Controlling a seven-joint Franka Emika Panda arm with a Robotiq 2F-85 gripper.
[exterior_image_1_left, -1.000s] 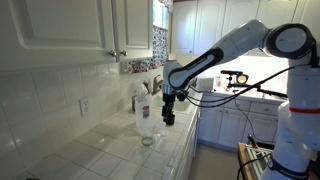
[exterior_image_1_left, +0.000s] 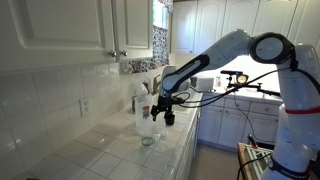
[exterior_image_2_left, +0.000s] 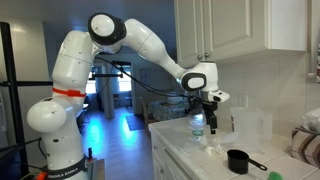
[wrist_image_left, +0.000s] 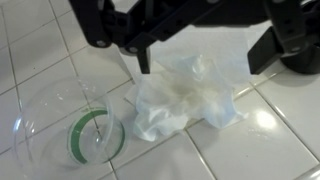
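Note:
In the wrist view my gripper is open above a crumpled white tissue or paper (wrist_image_left: 180, 98), with a finger on either side and nothing held. The tissue lies on white tiles. Left of it sits a clear round container (wrist_image_left: 65, 125) with a green ring at its base. From the second exterior view, the arm reaches down over the counter, and a pale crumpled shape (exterior_image_2_left: 214, 143) shows below it.
A black pot (exterior_image_2_left: 240, 161) stands on the counter close to the tissue. The clear container (exterior_image_1_left: 148, 141) rests on the tiles in the first exterior view. Wall cabinets (exterior_image_1_left: 80, 30) hang above; the left stretch of countertop (exterior_image_1_left: 90, 155) is bare.
Seen from the first exterior view, the gripper end has shifted left over the counter, and the forearm's tilt has changed. The clear container and the pot appear unmoved.

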